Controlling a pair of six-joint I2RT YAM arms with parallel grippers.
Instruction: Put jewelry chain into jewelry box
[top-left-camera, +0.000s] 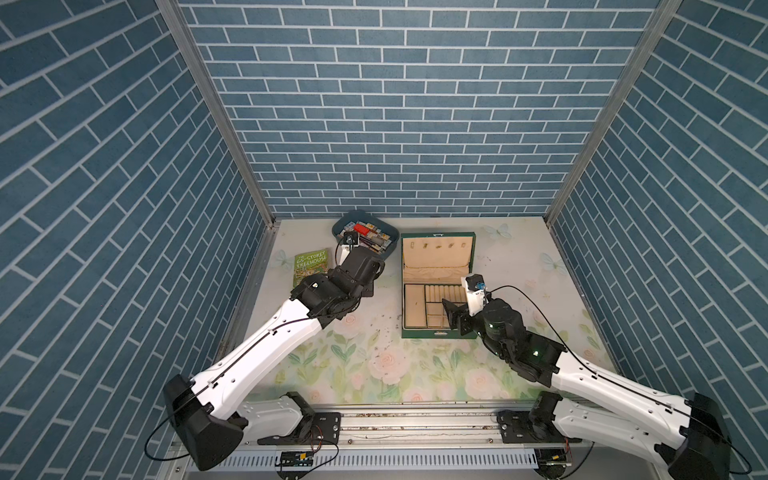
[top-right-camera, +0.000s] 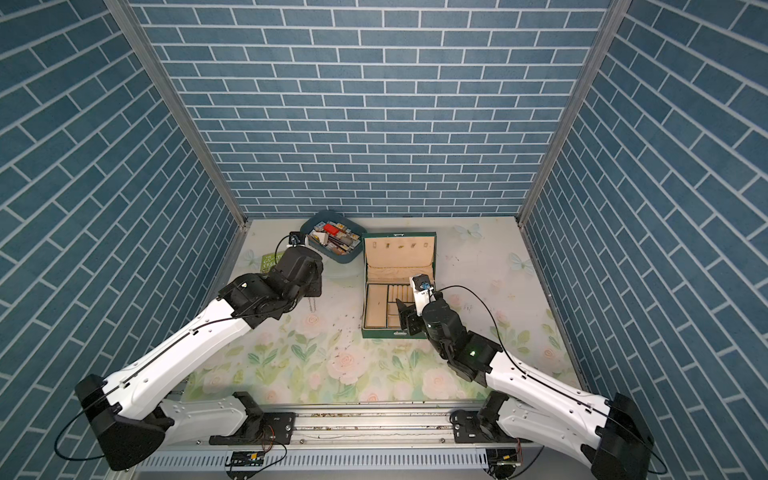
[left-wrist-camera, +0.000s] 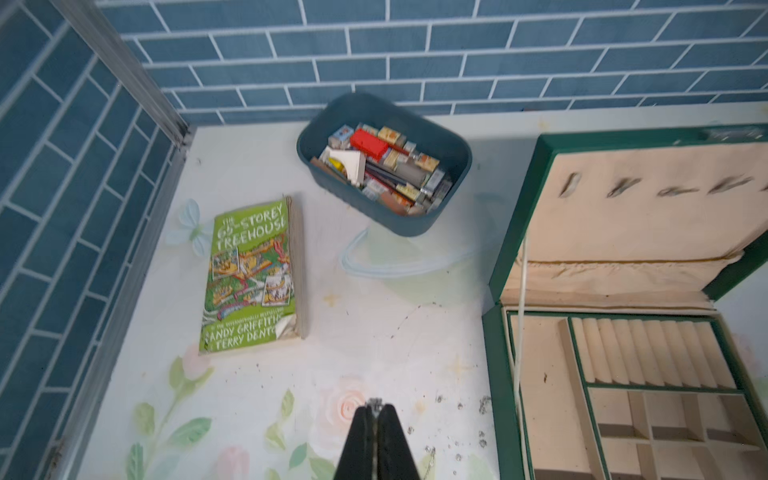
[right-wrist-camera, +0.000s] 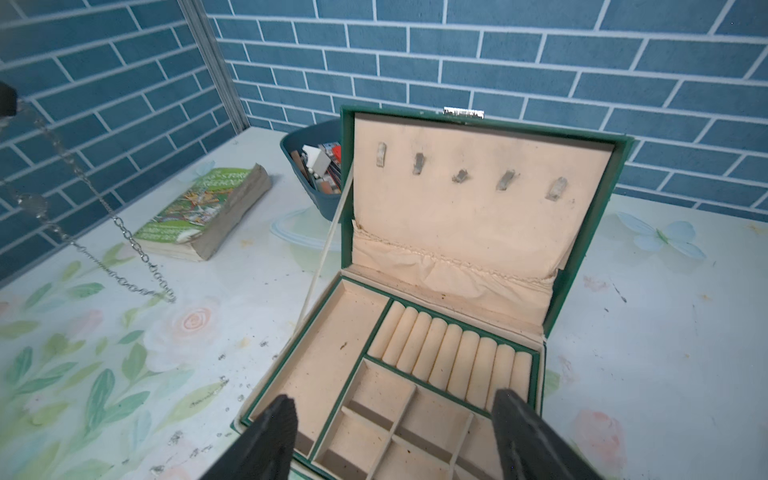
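Note:
In the left wrist view my left gripper is shut, with a bit of silver chain at its tips. The rest of that silver jewelry chain (right-wrist-camera: 145, 257) hangs in a loop above the table at the left of the right wrist view. To its right stands the green jewelry box (right-wrist-camera: 348, 188), lid raised, its beige compartments empty: a long tray (right-wrist-camera: 320, 344), ring rolls (right-wrist-camera: 448, 352) and several small squares. Over the box's front right part is my right gripper, its fingers wide apart and nothing between them.
A dark bin (left-wrist-camera: 320, 148) full of small items sits at the back, left of the box. A green book (left-wrist-camera: 249, 276) lies at the left. The box's white lid strap (right-wrist-camera: 326, 248) slants up its left side. Bare patterned table lies between book and box.

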